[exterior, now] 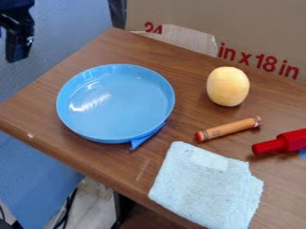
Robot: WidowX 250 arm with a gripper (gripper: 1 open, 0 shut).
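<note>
My gripper (17, 36) is at the top left edge of the view, dark and partly cut off, above the floor beside the table; whether it is open or shut is unclear. A round blue plate (114, 100) lies on the wooden table, with a small blue piece poking out under its lower right rim. Right of it sit a pale yellow round object (227, 86), an orange cylindrical stick (227, 129) and a red object (282, 143) at the right edge. A folded light blue cloth (206, 186) lies at the front.
A cardboard box (239, 27) stands behind the table. The bare tabletop (156, 54) is clear at the back left and between the plate and the cloth.
</note>
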